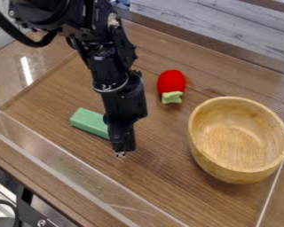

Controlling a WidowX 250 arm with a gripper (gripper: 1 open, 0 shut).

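Note:
My black gripper (120, 142) hangs low over the table, shut, its fingertips just right of a green block (90, 121) that lies on the wood at the centre-left. The gripper hides part of that block, and I cannot tell whether they touch.
A tan bowl (236, 142) sits at the right. A red object (172, 82) with a pale green part (170, 97) lies behind the gripper to the right. The front of the wooden table (132, 195) is clear.

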